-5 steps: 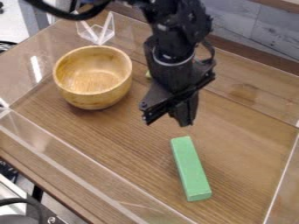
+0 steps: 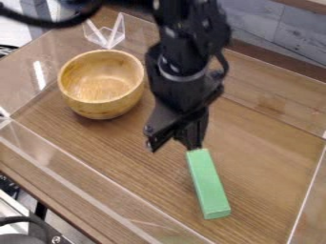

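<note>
My black gripper [image 2: 178,135] hangs over the middle of the wooden table, pointing down, its fingers close together with nothing visible between them. Its tip is just above and left of the far end of a green rectangular block [image 2: 209,186], which lies lengthwise on the right front part of the table. A wooden bowl [image 2: 99,81] sits at the back left, left of the gripper.
A clear plastic object [image 2: 106,33] stands behind the bowl. The table [image 2: 95,162] is otherwise clear at front left and at the right. A grey wall [image 2: 287,38] runs along the back right, and a black cable lies at the lower left corner.
The gripper has come forward and lower, looking larger and closer to the green block's far end. The block and bowl have not moved.
</note>
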